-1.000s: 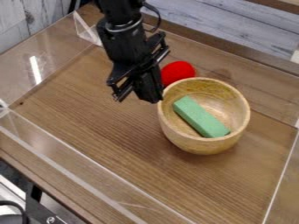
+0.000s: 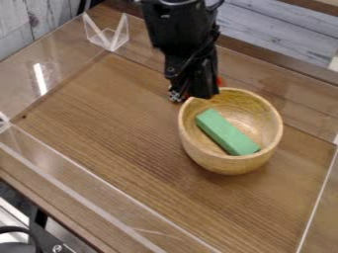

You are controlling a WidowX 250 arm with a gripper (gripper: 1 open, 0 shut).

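Note:
The black gripper (image 2: 193, 83) reaches down from the top of the camera view, just above and behind a wooden bowl (image 2: 200, 150), over a red object (image 2: 219, 81) that it mostly hides. Whether anything sits between its fingers is hard to see; it looks shut. The bowl holds a green block (image 2: 227, 132).
The wooden table (image 2: 99, 128) is clear on the left and front. A clear plastic piece (image 2: 106, 30) stands at the back left. A pale slatted surface (image 2: 291, 40) lies beyond the back edge.
The gripper has moved right and toward the back, now covering most of the red object. The bowl and green block look unmoved.

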